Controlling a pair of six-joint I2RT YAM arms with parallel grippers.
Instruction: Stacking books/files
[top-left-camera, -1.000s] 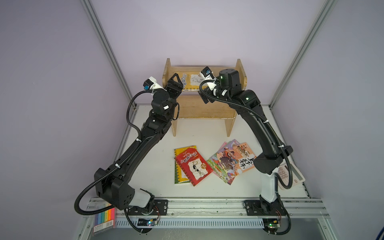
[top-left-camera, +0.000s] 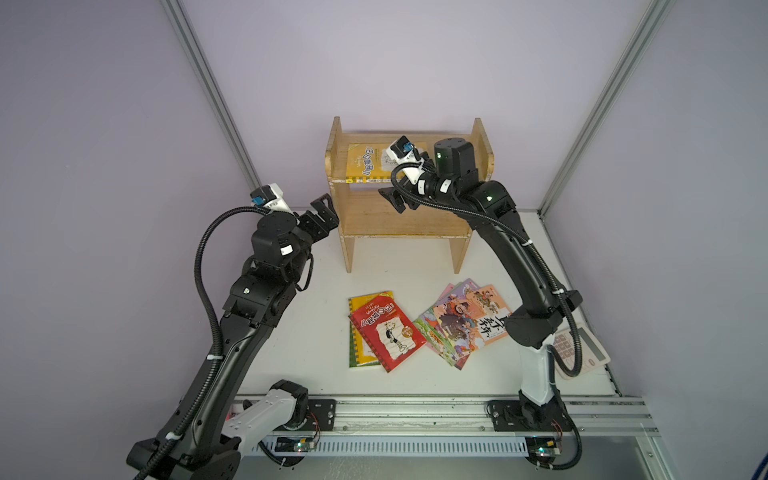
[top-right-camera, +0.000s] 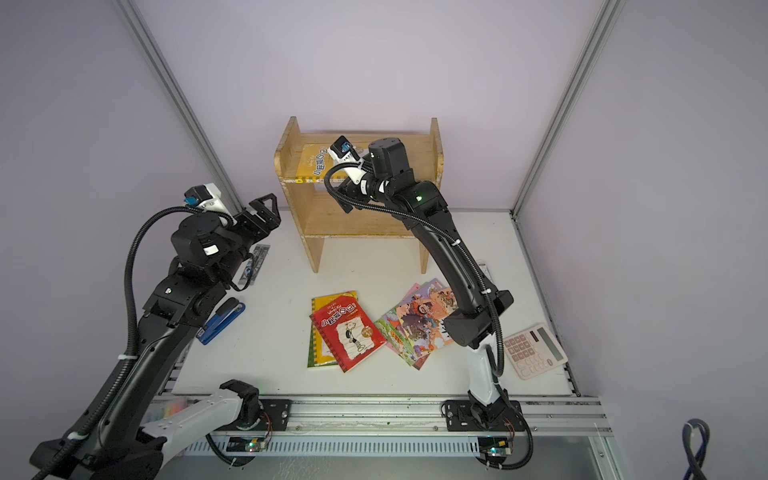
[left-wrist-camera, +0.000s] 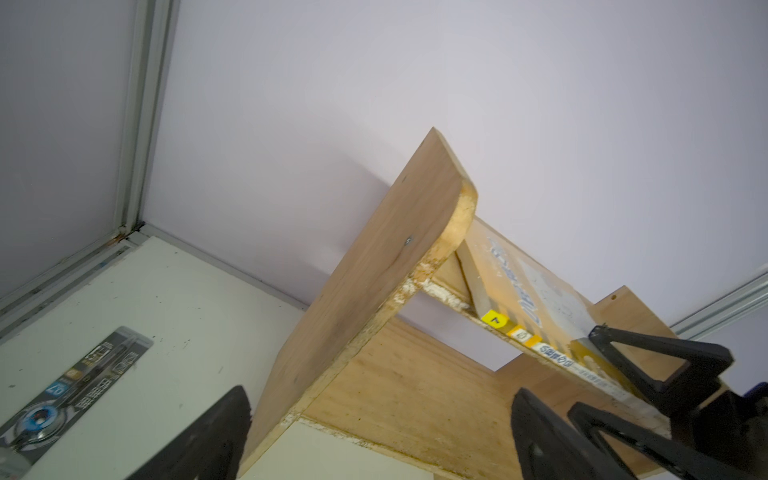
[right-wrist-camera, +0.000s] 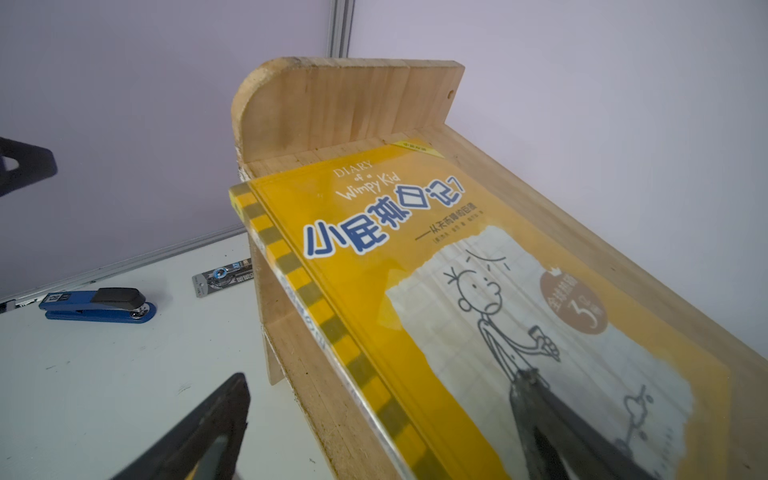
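A yellow comic book (right-wrist-camera: 368, 232) lies flat on the top board of the wooden shelf (top-left-camera: 408, 216), near its left end, spine along the front edge. My right gripper (top-left-camera: 390, 200) stands open at that front edge. In the left wrist view one of its fingers (left-wrist-camera: 664, 344) lies over the book's right part and the other sits lower, in front of the shelf. My left gripper (top-left-camera: 328, 208) is open and empty, just left of the shelf. On the table, a red book (top-left-camera: 389, 329) overlaps a yellow book (top-left-camera: 362, 307); several colourful books (top-left-camera: 452, 320) lie fanned to their right.
The shelf's lower board (left-wrist-camera: 416, 384) looks bare. A blue stapler (top-right-camera: 221, 321) and a packaged item (top-right-camera: 254, 264) lie at the table's left; a pink calculator (top-right-camera: 534, 350) sits at the right. Open table lies between shelf and books.
My left gripper has moved left and down, away from the yellow book's left end. The right gripper has shifted slightly left along the shelf front. The yellow book shows no clear movement.
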